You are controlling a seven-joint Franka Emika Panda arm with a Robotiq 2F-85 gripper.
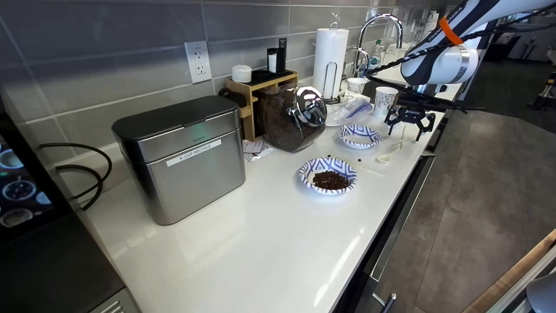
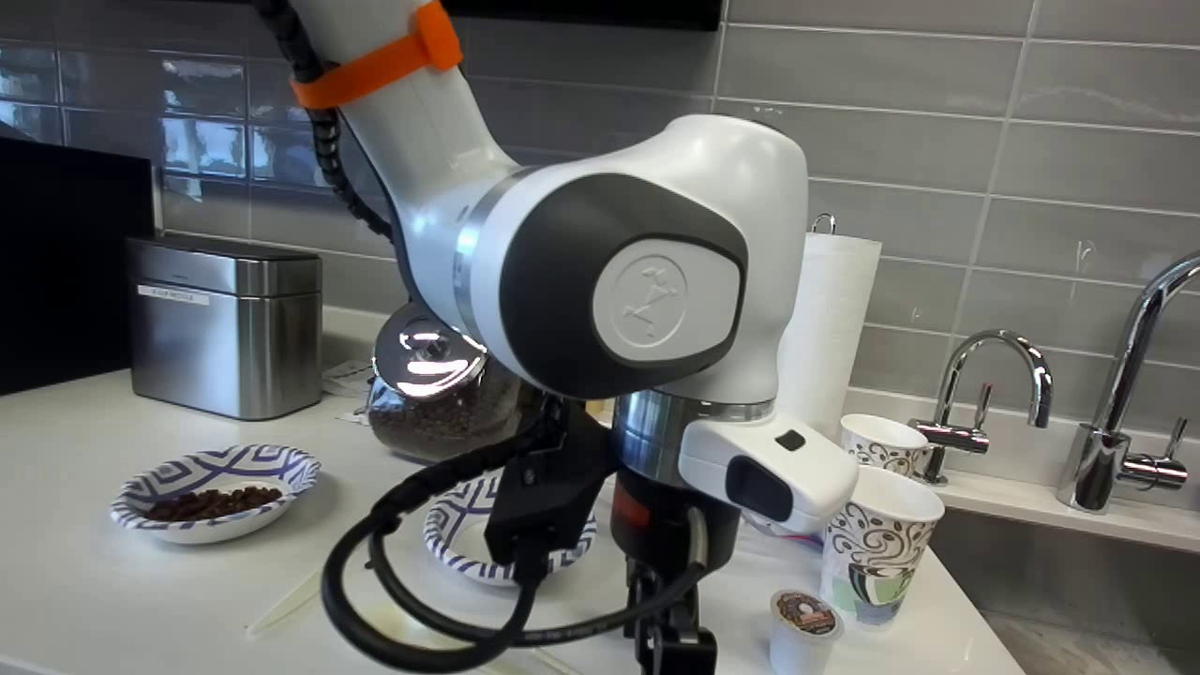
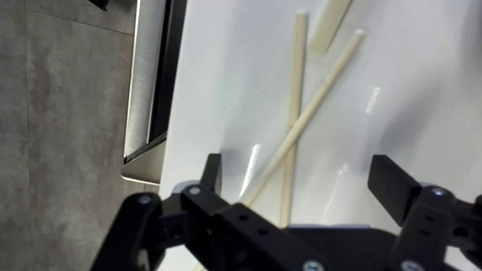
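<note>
My gripper (image 1: 405, 133) hangs low over the counter's front part, fingers spread wide. Two thin pale sticks, a straight one (image 3: 296, 90) and a slanting one (image 3: 323, 90), lie crossed on the counter below and between the open fingers, and nothing is gripped. Just beyond their far ends is part of a pale utensil (image 3: 332, 25), which looks like the spoon (image 1: 384, 157) in the first exterior view. A blue-patterned bowl (image 1: 359, 141) looks empty; a second patterned bowl (image 1: 308, 172) holds dark beans (image 1: 330, 180). In the second exterior view, the arm hides much of the sticks.
Paper cups (image 2: 883, 546) and a coffee pod (image 2: 804, 636) stand near the sink. A bean jar (image 1: 286, 122), paper towel roll (image 1: 330, 62) and steel bin (image 1: 198, 169) line the wall. The counter's front edge is close to my gripper; free room lies before the bin.
</note>
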